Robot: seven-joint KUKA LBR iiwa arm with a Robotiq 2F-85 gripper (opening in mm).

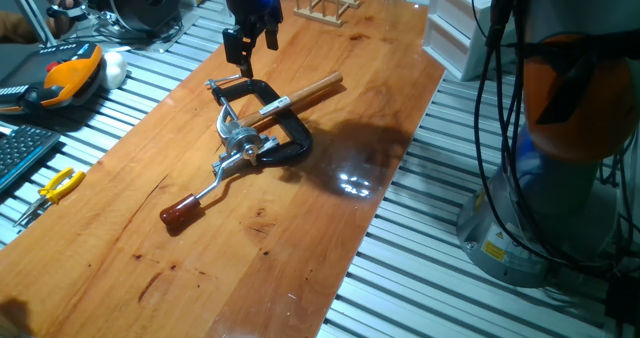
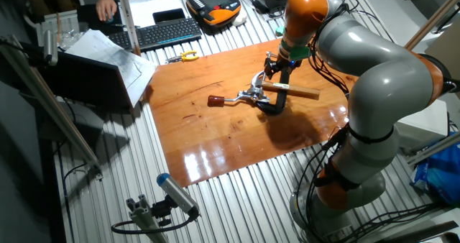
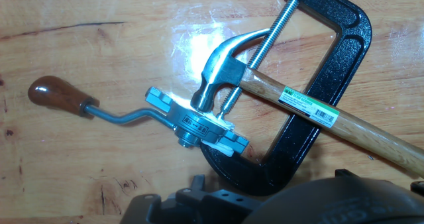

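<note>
A black C-clamp (image 3: 354,38) lies on the wooden table. Across it rests a claw hammer (image 3: 265,85) with a wooden handle, its steel head touching or very near a metal crank tool (image 3: 199,126). The crank's brown wooden knob (image 3: 58,95) points away from the pile. Above the clamp's far end, in the first exterior view, hangs my gripper (image 1: 259,58), fingers parted and nothing visible between them. Only dark parts of it show along the wrist view's bottom edge. From the second exterior side, the arm partly covers the clamp (image 2: 272,108).
Yellow-handled pliers (image 1: 62,185) lie by the table's left edge. A wooden rack (image 1: 325,3) stands at the far end, and white drawers (image 1: 458,28) are beyond the right edge. The wooden table's near part (image 1: 180,288) is clear.
</note>
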